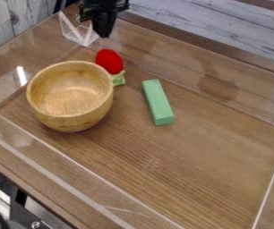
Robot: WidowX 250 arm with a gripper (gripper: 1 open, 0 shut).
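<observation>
A black gripper (pixel 102 12) is at the top edge, left of centre, mostly cut off, its fingers hard to make out. Below it a red round object (pixel 109 61) sits by a small light green piece (pixel 118 78), just behind a large wooden bowl (pixel 70 112). A green bar (pixel 158 102) lies to the right of the bowl on the wooden table.
A clear, see-through object (pixel 77 31) stands at the top left. The far right and front of the table (pixel 211 161) are bare. The table's edge runs along the left and right.
</observation>
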